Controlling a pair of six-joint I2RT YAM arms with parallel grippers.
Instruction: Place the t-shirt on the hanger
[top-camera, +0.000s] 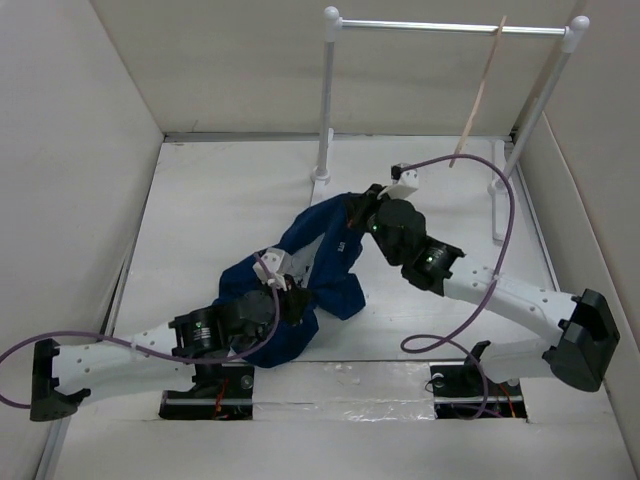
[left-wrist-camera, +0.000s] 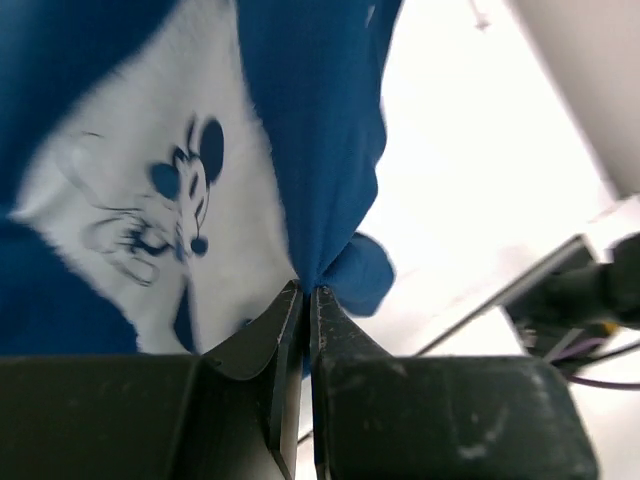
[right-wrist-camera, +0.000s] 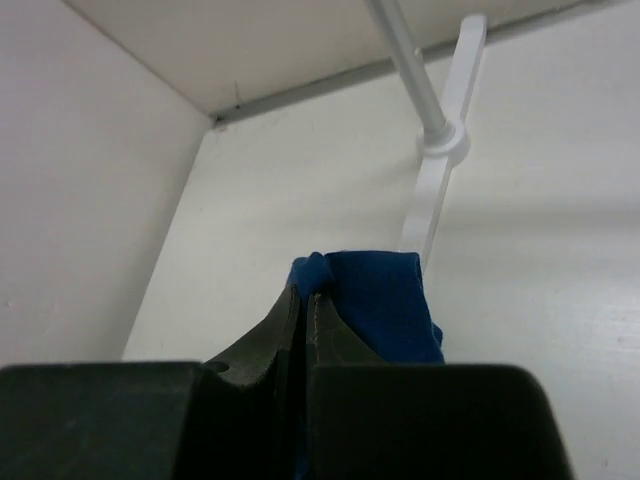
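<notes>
A navy T-shirt (top-camera: 335, 270) with a pale printed front is partly lifted between my two grippers. My right gripper (top-camera: 355, 210) holds a bunched upper part high at centre, shut on it; in the right wrist view blue cloth (right-wrist-camera: 375, 300) pokes from between its fingers. My left gripper (top-camera: 292, 298) is lower left, shut, with a fold of the shirt at its fingertips in the left wrist view (left-wrist-camera: 310, 300). A wooden hanger (top-camera: 478, 90) hangs from the rack's top bar, seen edge-on at upper right.
The white rack (top-camera: 450, 27) spans the back, its left post (top-camera: 325, 100) just behind the shirt. Walls enclose both sides. Bare floor shows left and right of the shirt.
</notes>
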